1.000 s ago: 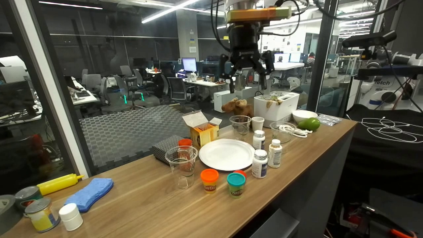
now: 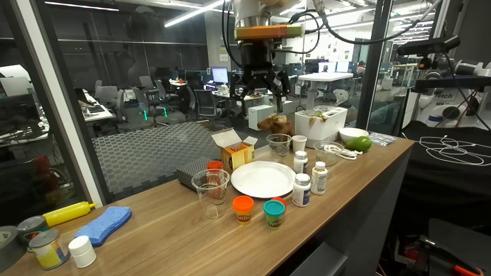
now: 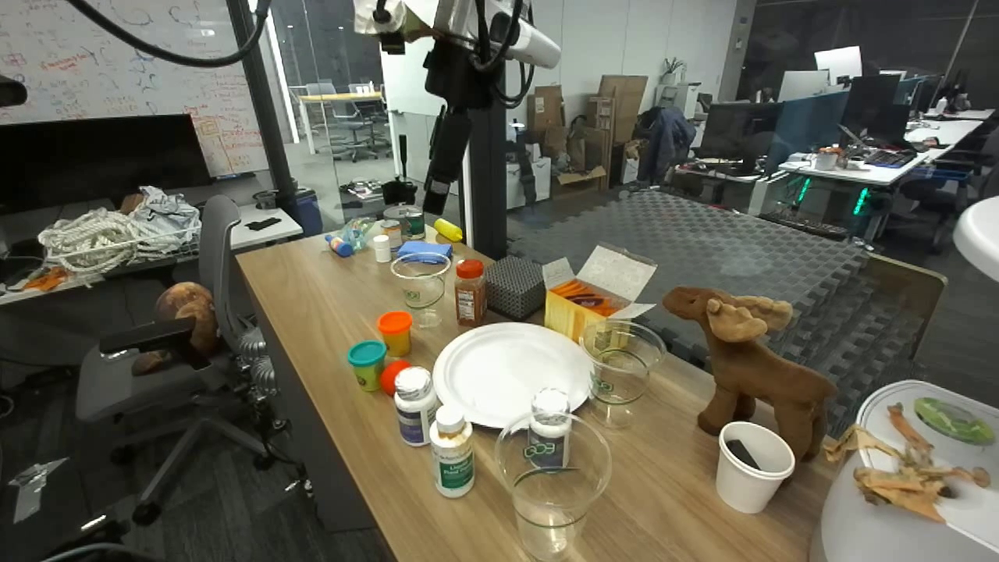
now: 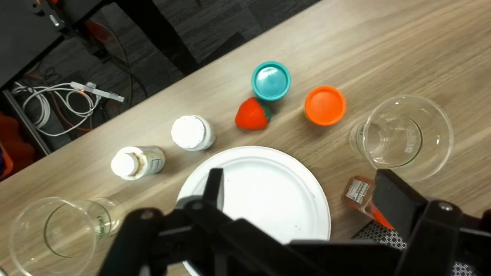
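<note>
High above the table hangs my gripper (image 2: pixel 262 105), open and empty, well clear of everything below. In the wrist view its fingers frame part of a round white plate (image 4: pixel 276 197). A red strawberry (image 4: pixel 251 114) lies by the teal-lidded Play-Doh tub (image 4: pixel 271 81), with the orange-lidded tub (image 4: pixel 325 105) to its right. Two white bottles, one upright-looking (image 3: pixel 414 404) and one with a green label (image 3: pixel 453 453), stand beside the plate. A third bottle (image 2: pixel 300 161) appears behind a clear cup in exterior view 2. A red-capped spice jar (image 3: pixel 470 292) stands across the plate.
Clear cups (image 3: pixel 421 286) stand around the plate and tip easily into the way. A yellow box (image 2: pixel 237 154), black mesh block (image 3: pixel 515 287), toy moose (image 3: pixel 749 361) and paper cup (image 3: pixel 751 468) line the far side. Bare wood lies left of the tubs, before the blue sponge (image 2: pixel 103 224).
My gripper has shifted left in exterior view 1 and looks turned and slightly tilted. The objects on the table stay where they were.
</note>
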